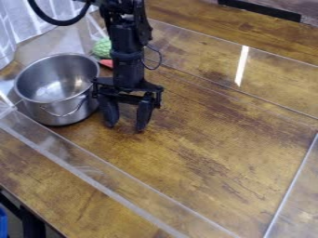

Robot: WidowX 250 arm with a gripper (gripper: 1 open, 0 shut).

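Observation:
My black gripper (126,113) is low over the wooden table (211,149), just right of a steel pot (47,88). Its two fingers point down and appear apart; whether anything is between them is hard to see in the dark shape. Behind the arm, partly hidden, lie a green cabbage-like object (102,46) and a small red-orange item (104,62).
The right and front of the table are clear. Transparent low walls or panels run along the sides. A crumpled pale sheet stands at the back left, and a dark edge borders the front left.

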